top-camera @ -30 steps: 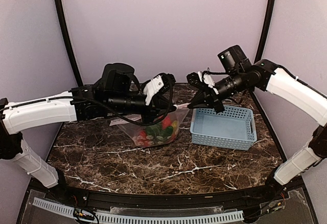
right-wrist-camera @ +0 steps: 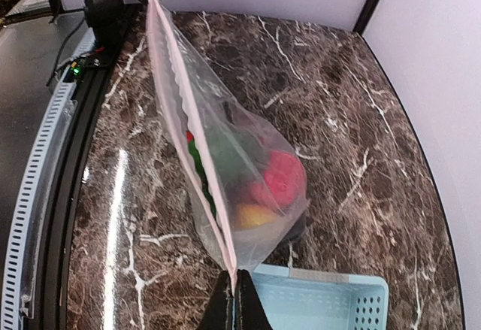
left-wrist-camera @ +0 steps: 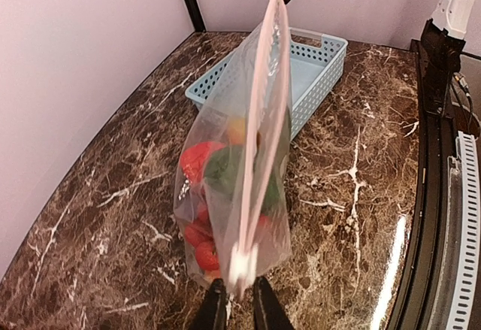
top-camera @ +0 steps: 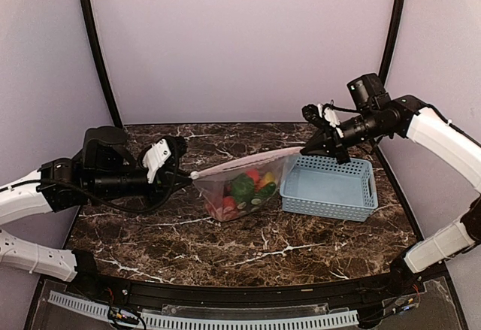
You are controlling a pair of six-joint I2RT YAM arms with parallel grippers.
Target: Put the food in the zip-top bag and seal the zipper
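The clear zip top bag (top-camera: pixel 279 174) is stretched between my two arms, its pink-edged top drawn nearly straight. Through the plastic show red, green and yellow food pieces (top-camera: pixel 242 187). At the bag's left end is a white slider (left-wrist-camera: pixel 242 266), right at the tips of my left gripper. The left fingers (left-wrist-camera: pixel 261 304) stand apart, and the bag's end reaches toward the gap between them. My right gripper is shut on the opposite top corner of the bag, holding it up near the basket. The pink top strip (right-wrist-camera: pixel 197 134) looks open along its length, though I cannot tell for certain.
A light blue basket (top-camera: pixel 331 213), empty, stands right of the bag below the right arm. Dark marbled table (top-camera: pixel 225 251) lies clear in front of the bag. Walls rise on the left, right and back.
My left gripper has travelled left along the bag's top edge, from near the right gripper to the left end. The right gripper has shifted slightly right, and the top edge is straighter.
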